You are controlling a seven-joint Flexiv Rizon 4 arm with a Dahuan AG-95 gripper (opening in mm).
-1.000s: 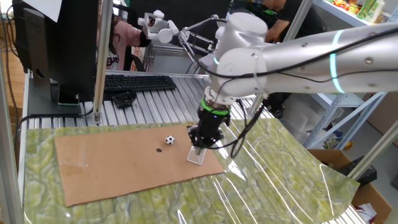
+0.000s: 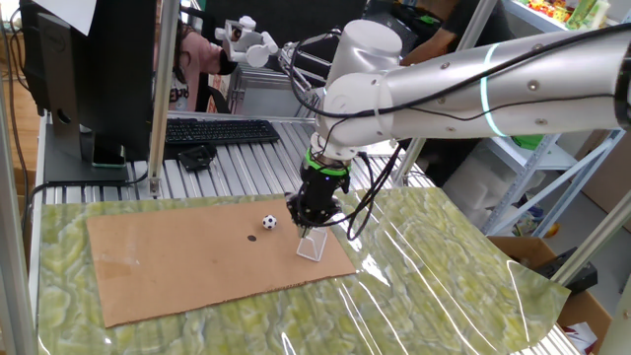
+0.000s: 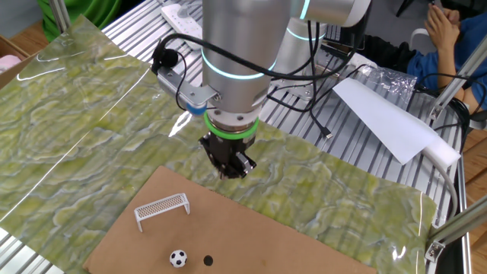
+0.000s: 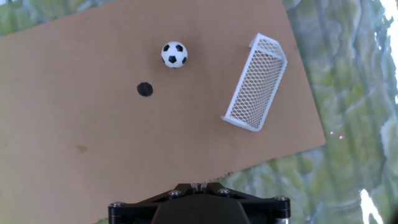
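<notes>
A small black-and-white football (image 4: 174, 55) rests on a brown cardboard sheet (image 4: 74, 118), near a black round spot (image 4: 145, 89). To its right in the wrist view, a white toy goal with netting (image 4: 256, 84) stands on the same board. My gripper shows at the bottom edge of the wrist view, its fingertips together and nothing visible between them. It hangs above the table, clear of ball and goal. In exterior view 1 the gripper (image 2: 306, 227) partly covers the goal (image 2: 313, 244). Exterior view 2 shows the ball (image 3: 178, 259) and goal (image 3: 161, 207) unobstructed.
Green marbled sheeting (image 2: 434, 286) surrounds the cardboard. A keyboard (image 2: 222, 132) and a monitor (image 2: 89, 79) stand at the back left. Loose cables (image 3: 312, 99) hang around the arm. The left part of the cardboard is bare.
In exterior view 1 the arm and gripper have moved somewhat to the left over the second. The ball, goal and cardboard have stayed where they were.
</notes>
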